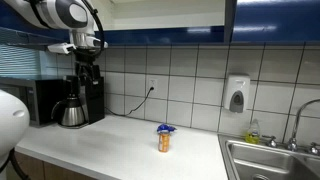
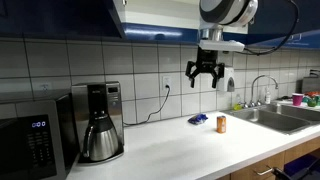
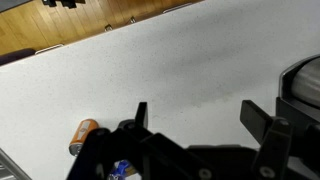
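My gripper [image 2: 203,85] hangs high above the white counter [image 2: 165,152], its fingers pointing down and well apart. In the wrist view the open gripper has only bare countertop between its fingers. An orange can [image 1: 164,142] stands upright on the counter; the wrist view has this can [image 3: 83,136] at the lower left. Just behind it lies a small blue item [image 2: 198,119], too small to identify. Part of that blue item [image 3: 122,169] is hidden by the gripper in the wrist view.
A coffee maker with a steel carafe [image 2: 101,137] stands beside a black microwave [image 2: 35,136]. The sink [image 1: 262,160] is at the other end, with a yellow-green bottle [image 1: 254,131] behind it. Open counter lies between coffee maker and can. Cabinets [image 1: 165,30] hang overhead.
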